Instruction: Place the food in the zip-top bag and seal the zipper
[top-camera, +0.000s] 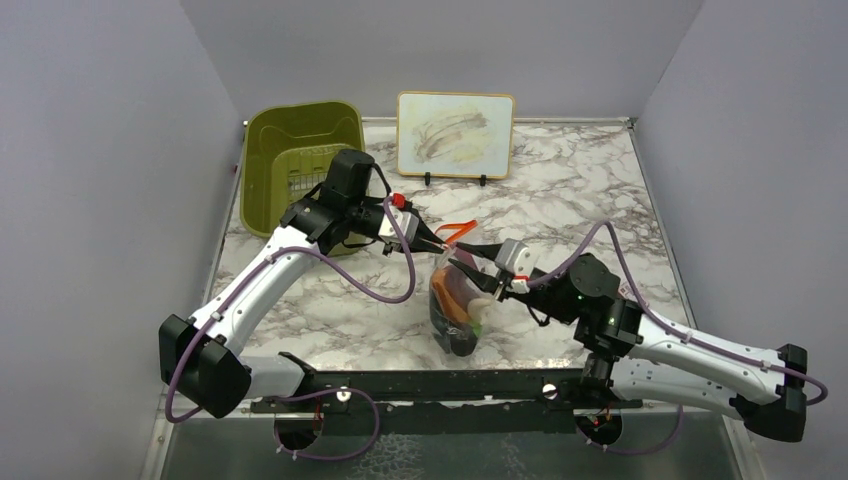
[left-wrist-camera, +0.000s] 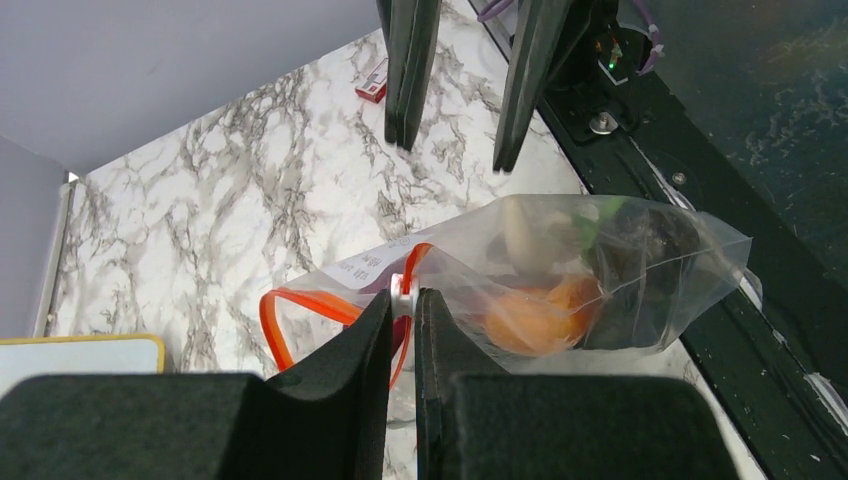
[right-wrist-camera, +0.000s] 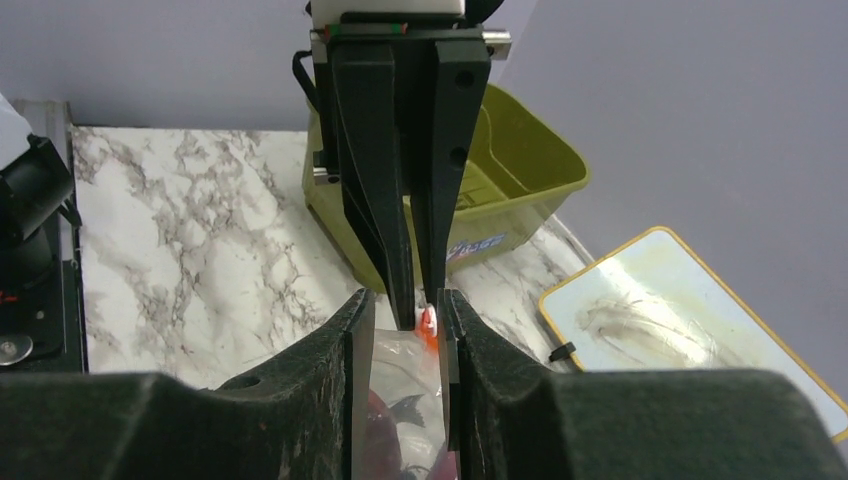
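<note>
The clear zip top bag (top-camera: 455, 330) hangs from my left gripper (top-camera: 443, 246), food inside. In the left wrist view that gripper is shut on the bag's white zipper slider (left-wrist-camera: 404, 288). On one side of the slider the orange zipper strips (left-wrist-camera: 310, 296) stand apart in a loop. An orange food piece (left-wrist-camera: 545, 318) and a pale piece (left-wrist-camera: 525, 235) show through the plastic. Open and empty, my right gripper is close beside the bag. In the right wrist view its fingertips (right-wrist-camera: 360, 312) are apart, with bag film (right-wrist-camera: 407, 360) showing beyond them.
A green basket (top-camera: 256, 190) stands at the back left, and a whiteboard (top-camera: 455, 135) at the back. A small red box (left-wrist-camera: 372, 80) lies on the right of the marbled table. Free table (top-camera: 580, 180) stretches behind the right arm.
</note>
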